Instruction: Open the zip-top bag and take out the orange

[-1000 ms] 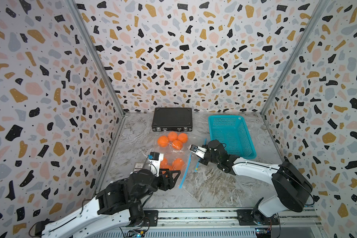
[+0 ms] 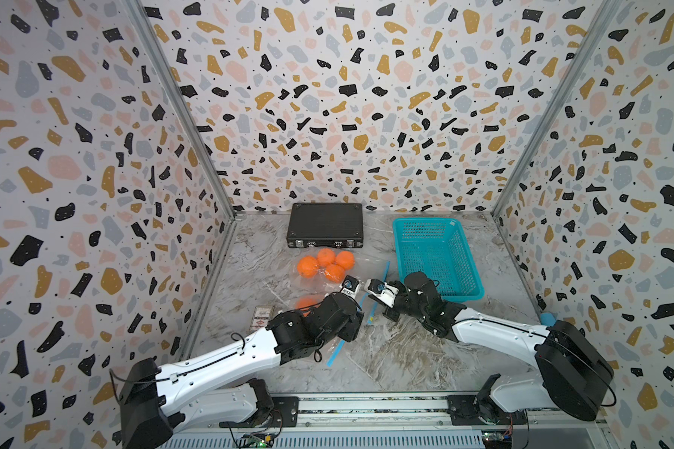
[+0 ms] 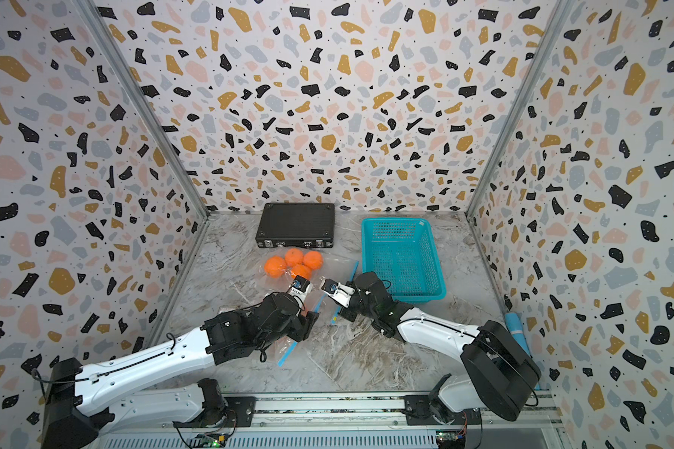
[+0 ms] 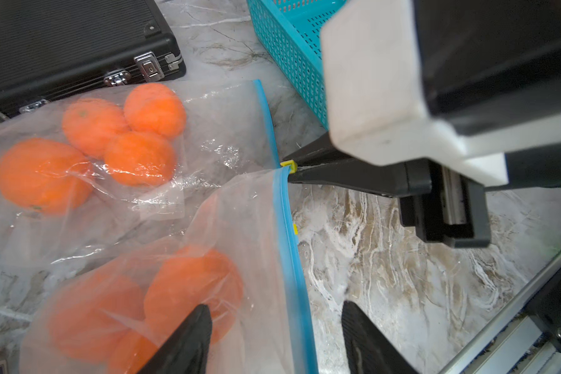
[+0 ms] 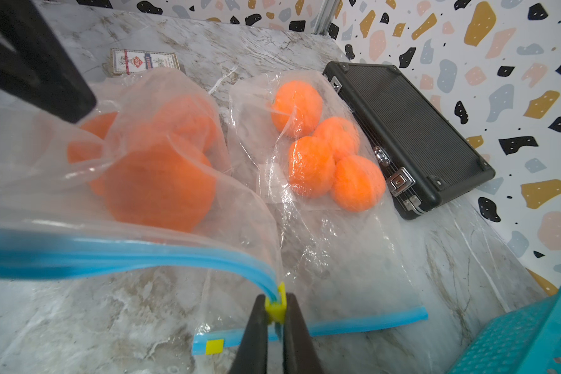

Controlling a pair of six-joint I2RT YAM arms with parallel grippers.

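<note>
Two clear bags with blue zip strips hold oranges. In the left wrist view the near bag (image 4: 249, 218) has its blue strip (image 4: 293, 268) running toward the camera, its oranges (image 4: 193, 293) bunched inside. My right gripper is shut on the yellow zip slider (image 5: 274, 308) at that strip's far end, lifting the corner. My left gripper is part open above the near bag, the strip passing between its fingers in view; whether they touch it cannot be told. The far bag (image 4: 212, 137) lies flat with several oranges (image 5: 311, 165) inside.
Behind the bags sits a black case (image 2: 325, 224). An empty teal basket (image 2: 471, 273) stands at the right, close to my right arm. A small card box (image 2: 262, 317) lies left of the bags. The front right tabletop is clear.
My left arm has swung right, back and down from beside the near bag to over its zip strip. My right gripper has shifted slightly right and toward the front.
</note>
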